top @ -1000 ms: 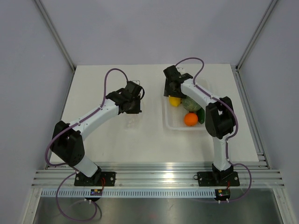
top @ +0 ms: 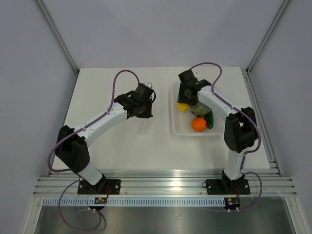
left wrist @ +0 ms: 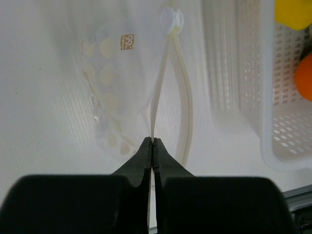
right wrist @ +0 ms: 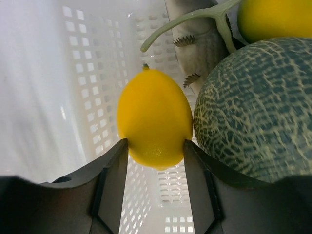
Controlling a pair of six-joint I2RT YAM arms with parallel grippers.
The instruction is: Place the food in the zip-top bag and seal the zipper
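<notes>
A clear zip bag (left wrist: 112, 63) lies on the table, with a round white zipper slider (left wrist: 172, 20) at its far end. My left gripper is shut on one edge of the bag's mouth; a gap shows between that edge and the other. Over in the white basket (right wrist: 87, 83), a yellow fruit (right wrist: 155, 114) sits between the fingers of my right gripper. Both right fingertips reach the fruit's lower sides; whether they squeeze it I cannot tell. From above, the right gripper (top: 187, 102) partly covers this fruit (top: 183, 107).
An orange (top: 199, 124), a dark green vegetable (top: 209, 119) and a netted green melon-like item (right wrist: 258, 112) share the basket. Beside the fruit lie a grey item (right wrist: 197, 41) and a green stem (right wrist: 190, 19). The table's front middle is clear.
My left gripper has shifted slightly right and the bag edge with it. The right arm has also swung a little to the right over the basket. The orange has stayed put.
</notes>
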